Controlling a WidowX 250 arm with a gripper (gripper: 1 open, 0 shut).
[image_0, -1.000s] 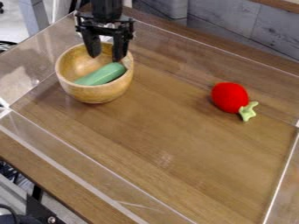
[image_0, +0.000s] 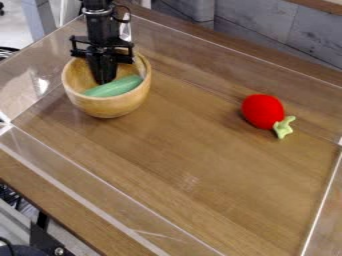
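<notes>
A wooden bowl (image_0: 107, 105) sits at the left of the table with a green oblong object (image_0: 112, 87) inside it. My black gripper (image_0: 102, 62) is over the bowl's back part, its fingertips down behind the green object's left half; whether they grip it is hidden. A red vegetable-like object (image_0: 263, 110) with a pale green top lies on the right.
The wooden table (image_0: 187, 180) is clear in the middle and front. A grey plank wall (image_0: 267, 25) runs along the back right. The table's left edge is near the bowl.
My gripper has moved left and lower over the bowl since a second ago. The red object has not moved.
</notes>
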